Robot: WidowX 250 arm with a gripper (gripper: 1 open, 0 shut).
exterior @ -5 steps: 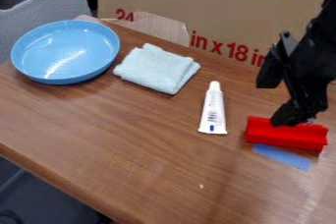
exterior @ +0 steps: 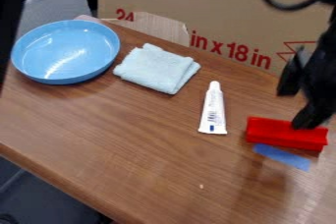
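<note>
My dark gripper [exterior: 292, 97] hangs at the right, blurred, above and just behind a red box [exterior: 289, 136] that lies on the wooden table near a strip of blue tape [exterior: 281, 156]. Its fingers look apart and open, with nothing clearly held. A white tube [exterior: 213, 109] lies left of the red box.
A folded light blue cloth [exterior: 156, 68] lies at the upper middle, and a blue plate [exterior: 63, 51] at the left. A cardboard box [exterior: 197, 7] stands along the back. The table's front middle is clear; its left edge drops away.
My gripper has shifted and is now blurred, with a dark shape also entering at the upper left edge. The objects on the table have not visibly moved.
</note>
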